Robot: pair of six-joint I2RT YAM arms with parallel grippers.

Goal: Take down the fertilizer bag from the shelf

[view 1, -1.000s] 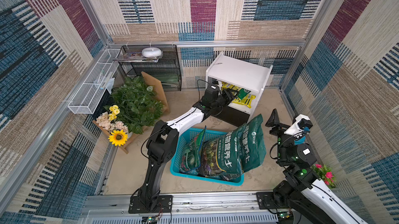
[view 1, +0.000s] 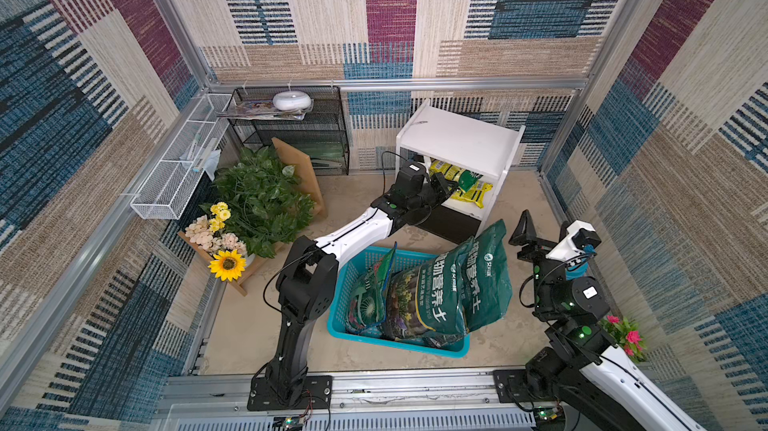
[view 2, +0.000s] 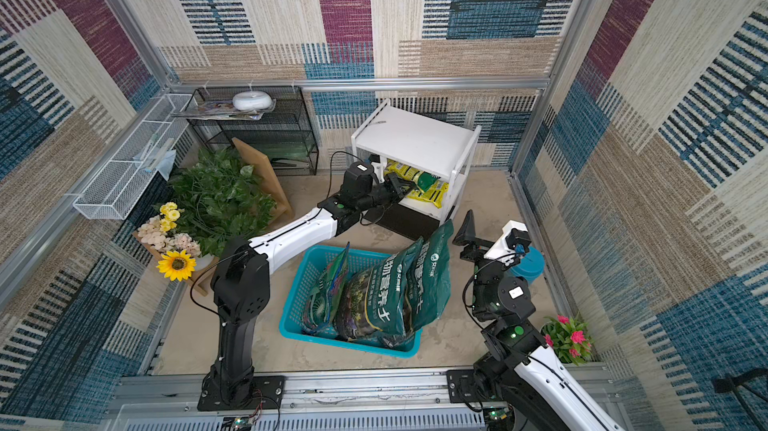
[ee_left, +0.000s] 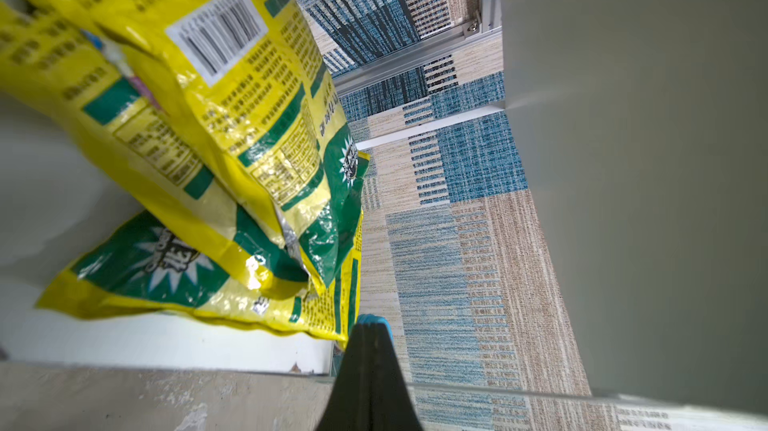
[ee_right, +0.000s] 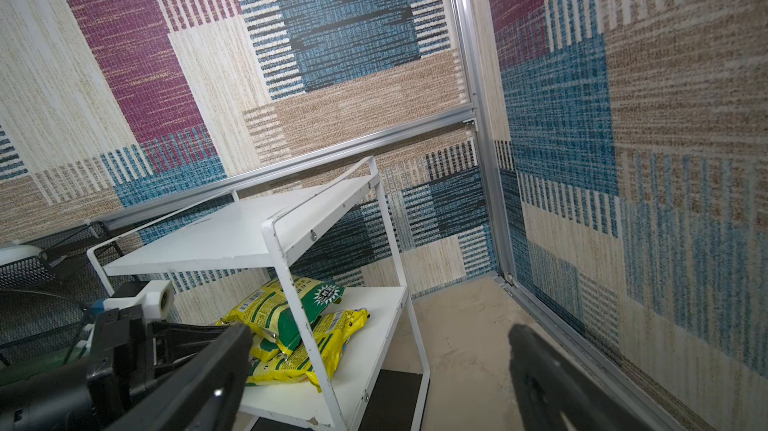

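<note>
Two yellow-and-green fertilizer bags lie stacked on the lower shelf of the white rack (ee_right: 344, 299). The upper bag (ee_left: 264, 103) rests across the lower bag (ee_left: 184, 271) and fills the left of the left wrist view. My left gripper is shut with nothing between its fingers; both bags are outside them. In the top left view its tips (view 1: 454, 187) are at the shelf's front opening, partly covering the bags. My right gripper stands open and empty, to the right of the rack and apart from it.
Below the rack, a teal basket (view 1: 345, 279) holds large green soil bags (view 1: 488, 271), one leaning toward the right arm. The rack's top board (view 1: 460, 139) overhangs the shelf. A leafy plant (view 1: 264, 195) stands left. Floor right of the rack is clear.
My left gripper edged back slightly left. Its fingers closed without catching the upper fertilizer bag, which still lies on the shelf. The upper bag's green end has shifted a little. The right arm is almost unmoved.
</note>
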